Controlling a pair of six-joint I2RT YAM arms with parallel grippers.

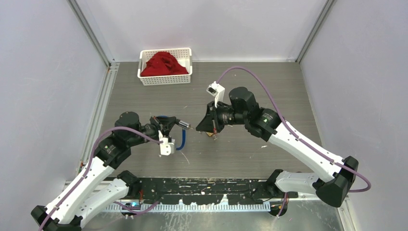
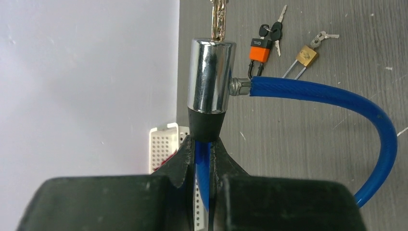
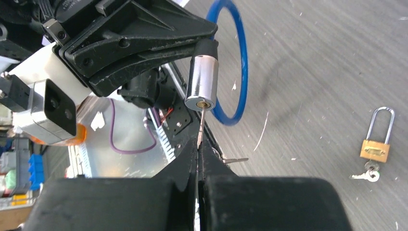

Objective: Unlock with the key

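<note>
The blue cable lock (image 2: pixel 312 90) has a chrome barrel (image 2: pixel 208 74) with a black end cap, on which my left gripper is shut. In the right wrist view, the barrel's round face (image 3: pixel 201 103) and brass keyhole point toward my right gripper, shut on a slim key (image 3: pixel 200 129). The key's tip meets the keyhole, and much of the blade shows outside; how deep it sits I cannot tell. A second key (image 3: pixel 235 160) sticks out beside the right fingers. From above, the barrel (image 1: pixel 183 124) lies between both grippers.
On the table lie a brass padlock (image 3: pixel 375 150) with keys and an orange-black padlock (image 2: pixel 260 50) with keys. A white basket (image 1: pixel 166 80) with red cloth (image 1: pixel 163 65) stands at the back left. The table's right side is clear.
</note>
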